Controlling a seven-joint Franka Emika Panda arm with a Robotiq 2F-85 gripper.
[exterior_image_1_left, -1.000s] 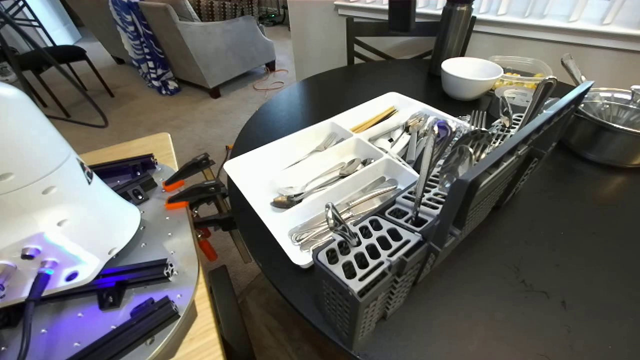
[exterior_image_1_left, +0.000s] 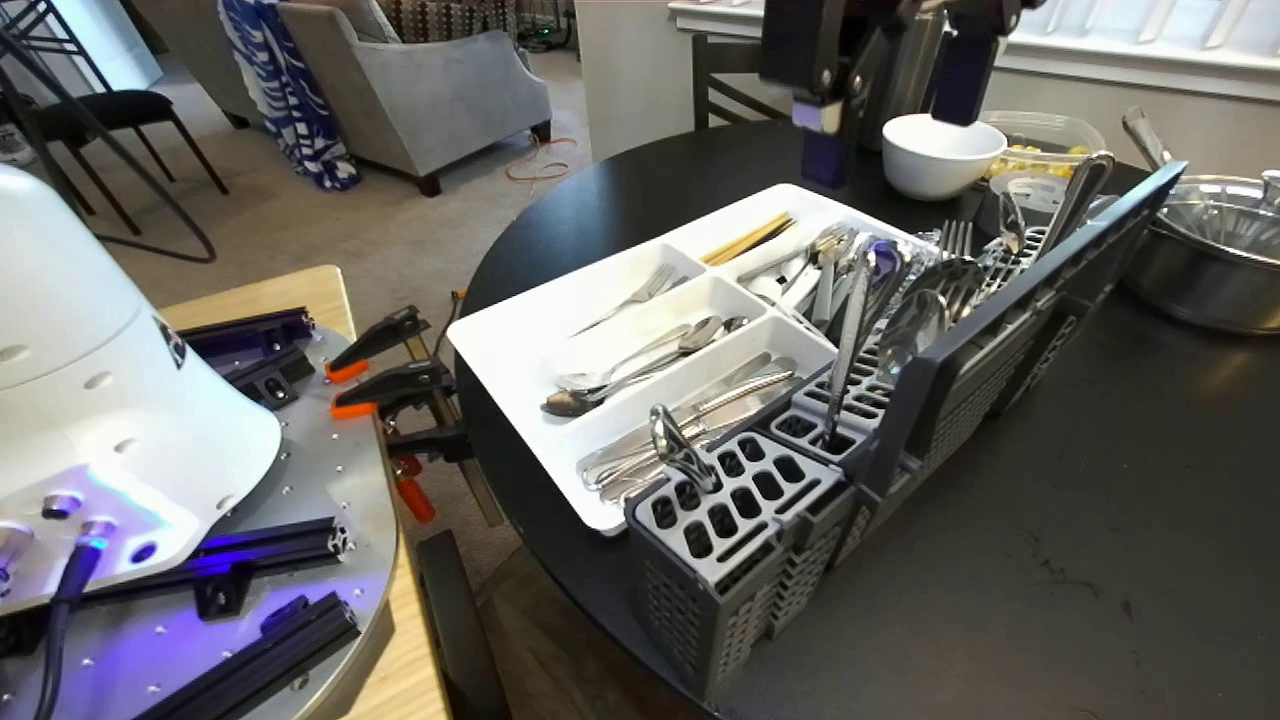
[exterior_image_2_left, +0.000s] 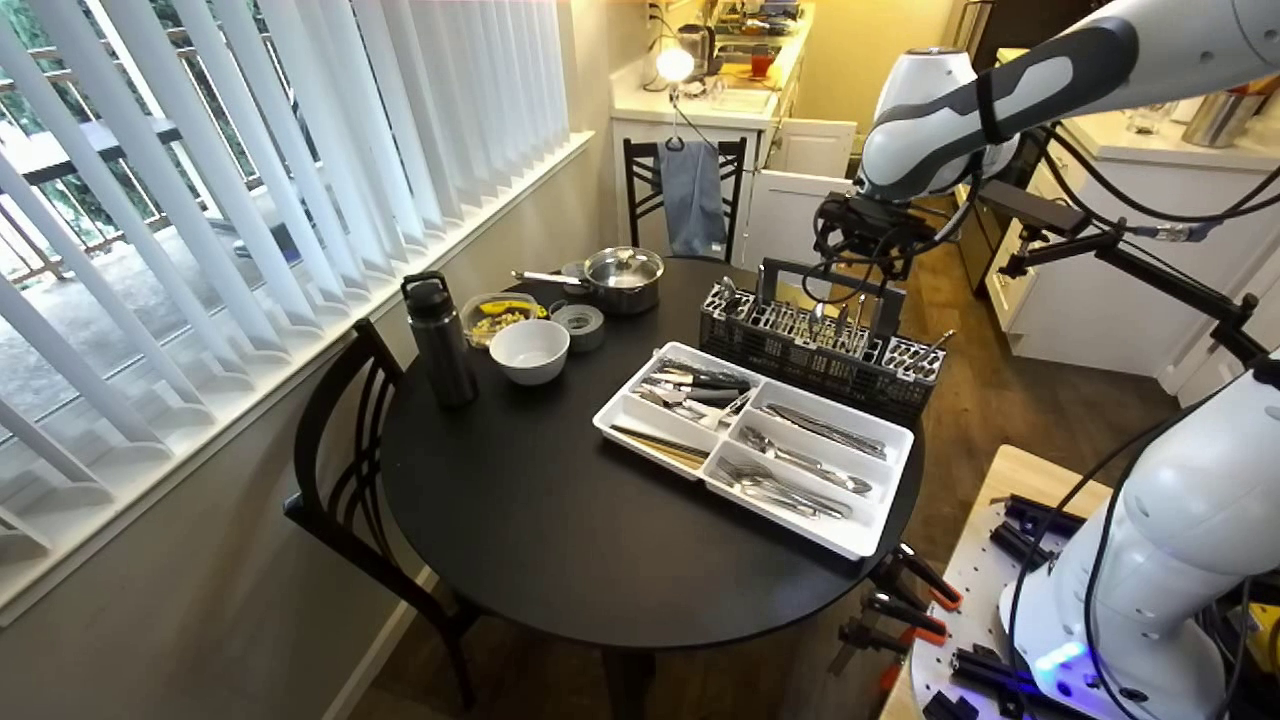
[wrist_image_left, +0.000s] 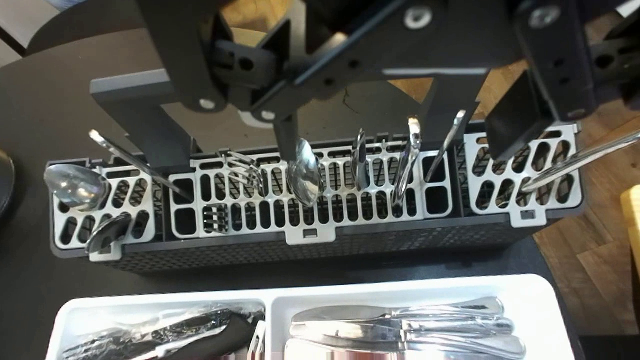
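My gripper stands open over the grey cutlery basket (wrist_image_left: 310, 235), its fingers wide apart with nothing between them. Spoons, forks and other utensils stand upright or leaning in the basket's slots, among them a spoon (wrist_image_left: 304, 174) close to the left finger in the wrist view. Alongside the basket lies a white divided tray (exterior_image_2_left: 780, 402). Its compartments hold knives (exterior_image_1_left: 708, 422), spoons (exterior_image_2_left: 806, 458), forks (exterior_image_2_left: 768, 484), chopsticks (exterior_image_1_left: 750, 240) and mixed utensils. In exterior view 1, only the lower part of the gripper shows, at the top edge.
A white bowl (exterior_image_2_left: 529, 352), a clear food container (exterior_image_2_left: 498, 314), a lidded pot (exterior_image_2_left: 624, 282) and a dark bottle (exterior_image_2_left: 439, 342) stand on the black round table (exterior_image_2_left: 564, 528). The table is bare in front of the bowl. The basket's raised handle rises near the gripper.
My gripper has come lower in exterior view 1. A second ago only a dark fingertip showed at the top; now both fingers show. The cutlery, basket and tray have not moved.
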